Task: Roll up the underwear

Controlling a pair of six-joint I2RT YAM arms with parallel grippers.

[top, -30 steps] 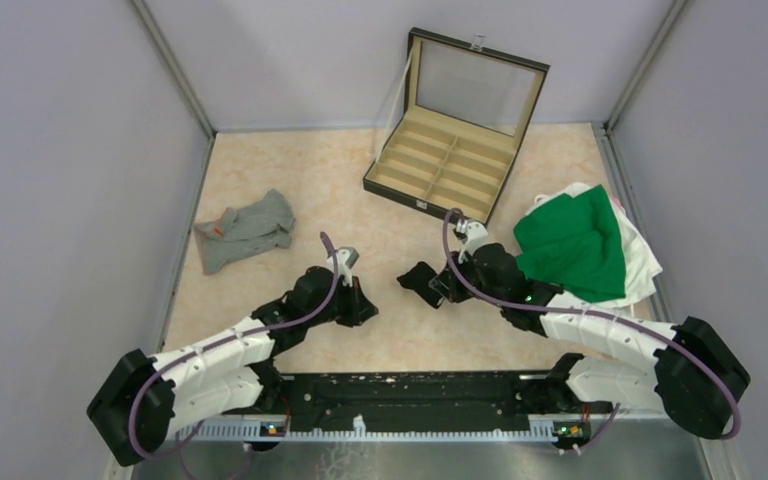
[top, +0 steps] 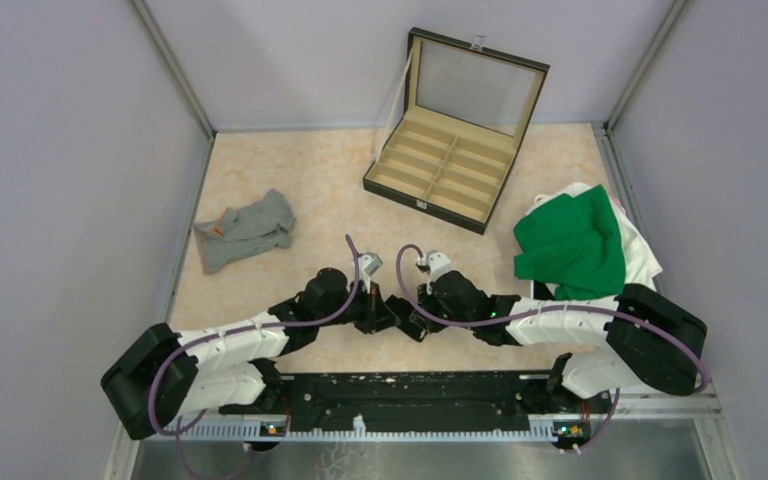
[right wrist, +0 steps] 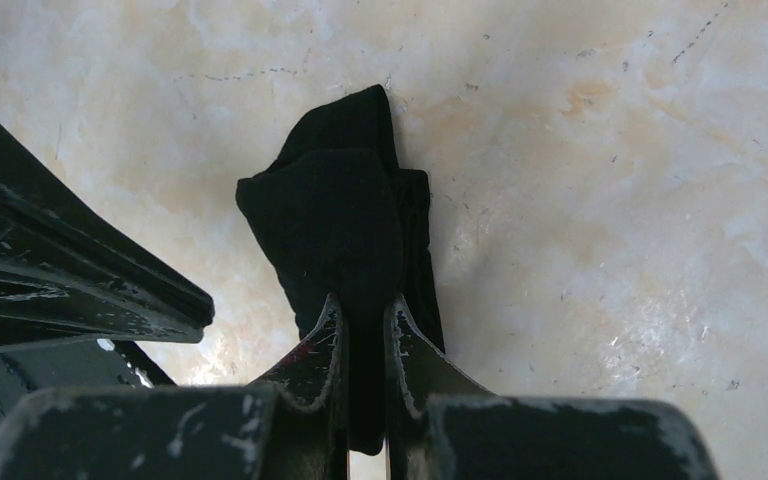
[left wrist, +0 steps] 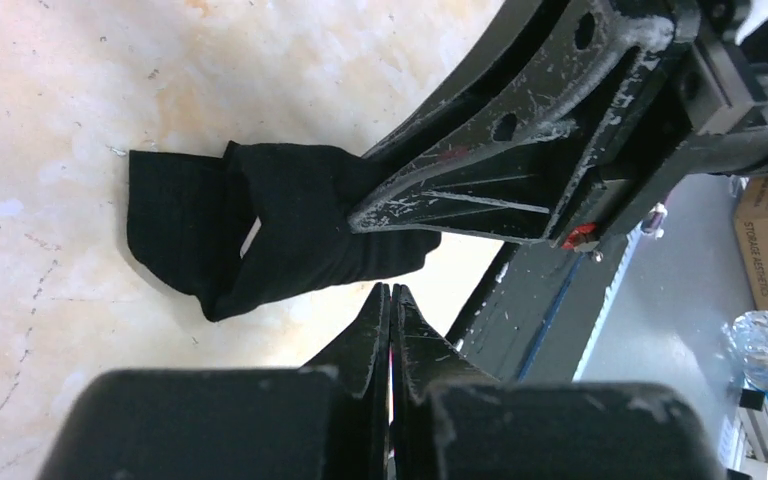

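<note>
Black underwear (top: 407, 320), folded into a narrow bundle with ragged layers at one end, lies near the front edge between the grippers. In the right wrist view my right gripper is closed on one end of the underwear (right wrist: 330, 220), cloth running between its fingers. My left gripper is shut with nothing showing between its fingers, just beside the bundle; in the right wrist view its dark fingertips reach in from the left, apart from the cloth.
An open compartment box (top: 440, 170) stands at the back. Grey cloth (top: 245, 230) lies at the left, green cloth (top: 570, 245) on white cloth at the right. The middle table (top: 340, 190) is clear.
My right gripper has moved toward the front left with the underwear. My left gripper has moved right, up close to the bundle.
</note>
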